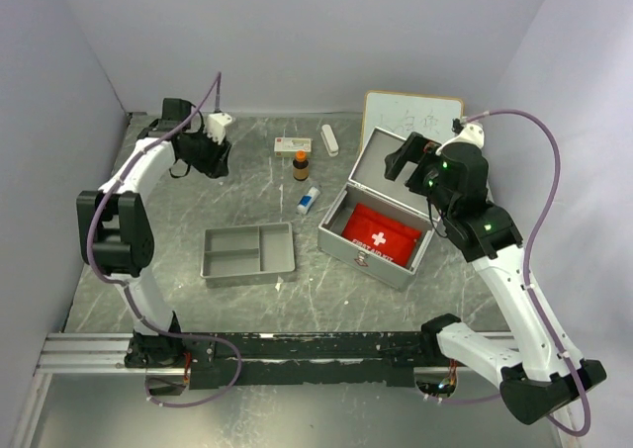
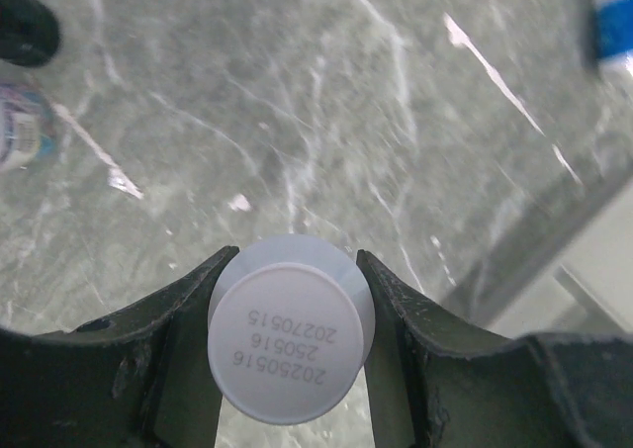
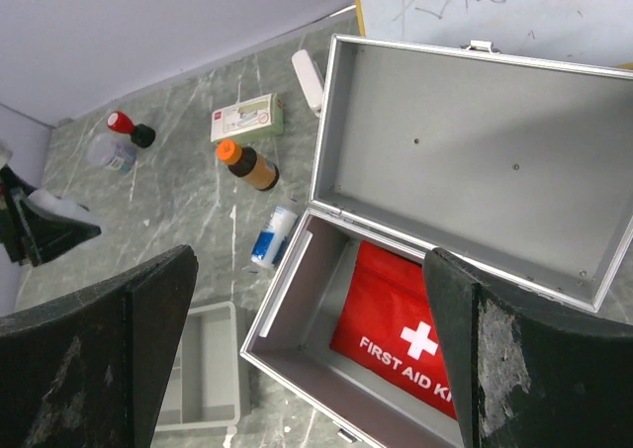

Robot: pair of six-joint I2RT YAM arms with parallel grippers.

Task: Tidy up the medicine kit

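Between the fingers of my left gripper is a white-capped bottle [image 2: 287, 344], seen end-on with dates printed on its cap; the gripper is shut on it. In the top view that left gripper [image 1: 220, 161] hangs over the back left of the table. The metal medicine case [image 1: 341, 248] stands with its lid raised, a red first aid pouch [image 1: 381, 232] inside. My right gripper is open and empty, above the case. Loose on the table are a brown bottle with an orange cap [image 1: 301, 167], a small box [image 1: 293, 145], a blue-and-white tube [image 1: 308, 201] and a white stick-like item [image 1: 329, 139].
A grey divided tray [image 1: 231, 279], empty, lies left of the case. A clear jar [image 3: 112, 152] and a red-and-black object [image 3: 131, 128] stand at the far left. Behind the case leans a whiteboard [image 1: 415, 110]. Bare table surrounds the tray.
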